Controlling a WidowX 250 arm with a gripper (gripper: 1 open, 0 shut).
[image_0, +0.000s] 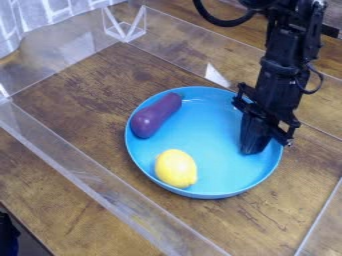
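A round blue plate (211, 170) rests on the wooden table, holding a purple eggplant (155, 115) at its upper left and a yellow lemon-like object (175, 168) at its lower left. The black robot gripper (262, 135) reaches down from the top right to the right side of the plate. Its fingertips are dark and hard to make out; I see no object between them.
Clear plastic walls border the table at left and bottom left. A small clear piece (123, 25) stands at the top left. Bare wood (74, 75) lies left of the plate.
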